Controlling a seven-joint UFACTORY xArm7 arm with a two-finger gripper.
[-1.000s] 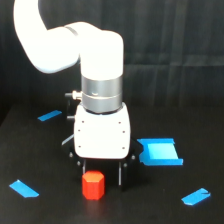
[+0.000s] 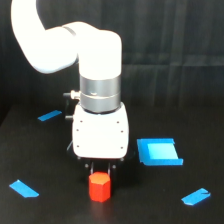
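Note:
A red block [image 2: 100, 187] with a faceted outline sits on the dark table near the front middle. My gripper [image 2: 100, 178], below the white hand, is directly over and around it. Its thin dark fingers stand apart at the block's back edge, not gripping it. The fingertips are dark against the table and hard to make out. The block is not clear of the surface.
A light blue square [image 2: 161, 151] edged with blue tape lies on the table to the right. Blue tape strips mark the left front [image 2: 24, 188], left back [image 2: 50, 115] and right front [image 2: 196, 197]. Bare dark table lies between them.
The fingers have drawn together from a wider spread. The red block has shifted slightly right, to the middle between them, and appears slightly turned. The arm has barely moved.

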